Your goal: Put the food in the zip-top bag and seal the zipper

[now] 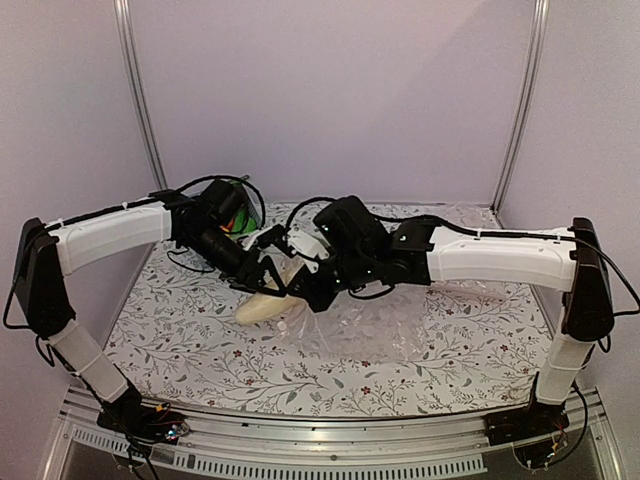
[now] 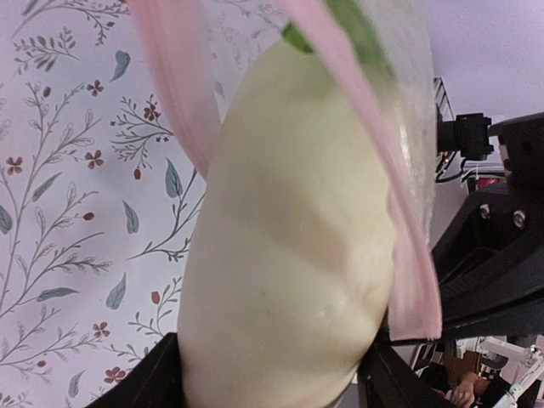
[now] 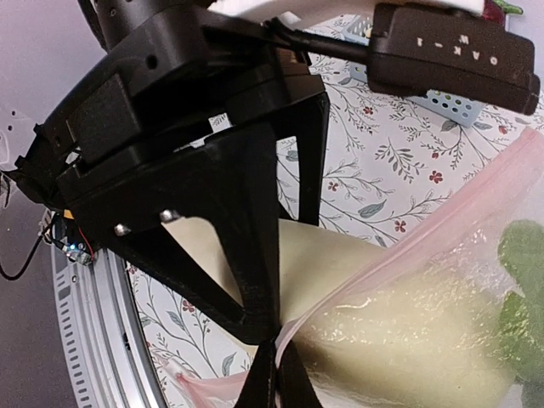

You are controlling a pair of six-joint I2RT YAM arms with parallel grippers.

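A pale, long radish-like vegetable [image 2: 289,229] with a green top is held by my left gripper [image 1: 272,286], which is shut on its near end. Its green end lies within the mouth of the clear zip top bag [image 1: 375,330], while the pale near end sticks out. Pink bands [image 2: 370,110] of the bag's mouth run along both sides of the vegetable. In the right wrist view my right gripper is shut on the bag's pink rim, right beside the left fingers [image 3: 255,280]. From above, the arms hide most of the bag's mouth.
At the back left, partly behind the left arm, a basket holds other produce. Both grippers almost touch, leaving little room between them. The flower-patterned table [image 1: 300,385] is clear in front and at the left.
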